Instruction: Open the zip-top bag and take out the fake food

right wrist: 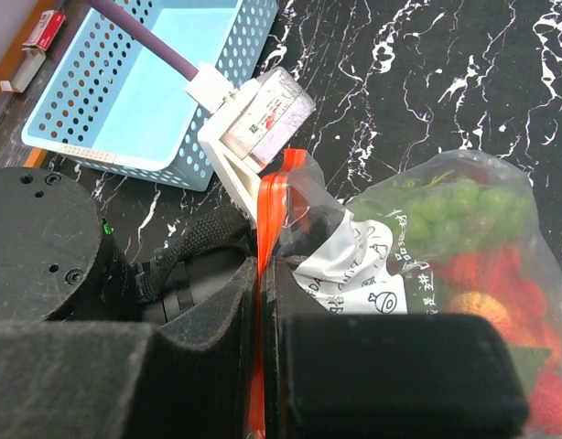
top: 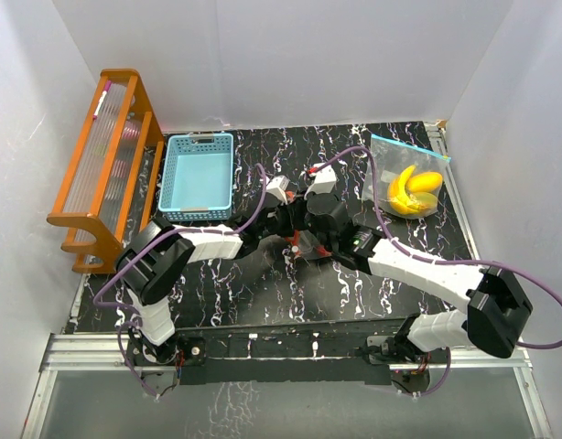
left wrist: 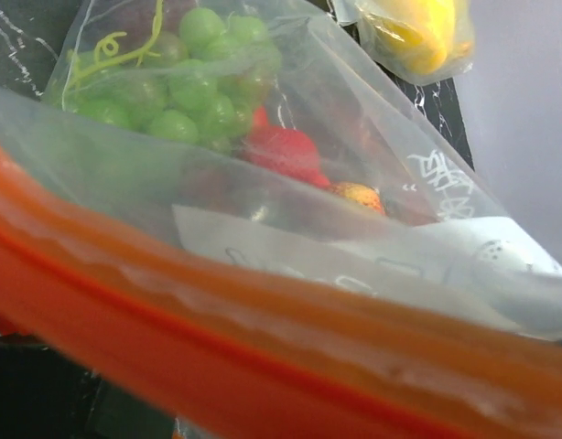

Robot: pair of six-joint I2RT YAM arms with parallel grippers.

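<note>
A clear zip bag [right wrist: 464, 210] with an orange zip edge lies under both arms at mid-table. Inside it the right wrist view shows green grapes [right wrist: 450, 206], red pieces [right wrist: 501, 274] and an orange fruit [right wrist: 480, 309]. My right gripper is shut on the orange zip edge. My left gripper [top: 286, 218] is close against the right one, at the bag's mouth; its fingertips are hidden, so how far apart they are does not show. Across the left wrist view the orange zip edge [left wrist: 263, 334] runs very near the camera, with grapes [left wrist: 194, 87] behind clear plastic.
At the back left stands an empty blue basket [top: 197, 174], beside a wooden rack [top: 107, 165] with clear panels. A second clear bag with bananas and other yellow food [top: 414, 190] rests at the back right. The front of the black marbled table [top: 253, 302] is clear.
</note>
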